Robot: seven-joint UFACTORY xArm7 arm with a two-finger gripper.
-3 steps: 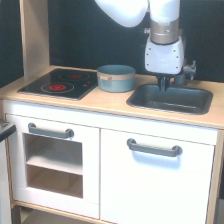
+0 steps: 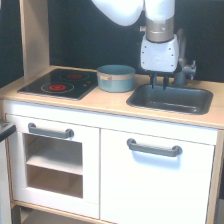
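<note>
My gripper (image 2: 160, 82) points down over the dark sink (image 2: 172, 97), near its back left part. Its dark fingers show a small gap, and nothing is visible between them. Left of the gripper and apart from it, a blue-grey pot (image 2: 116, 79) rests on the wooden counter, close to the hob. Behind the gripper, the faucet (image 2: 183, 72) is partly covered by the white hand.
A black hob (image 2: 66, 83) with red ring marks lies at the counter's left. Below are a glass-front oven door (image 2: 60, 132) and a white cabinet door (image 2: 150, 185), each with a dark handle. Little bare counter (image 2: 112, 104) lies in front of the pot.
My arm and gripper have shifted slightly left over the sink, and the fingers look farther apart. The pot and doors have not moved.
</note>
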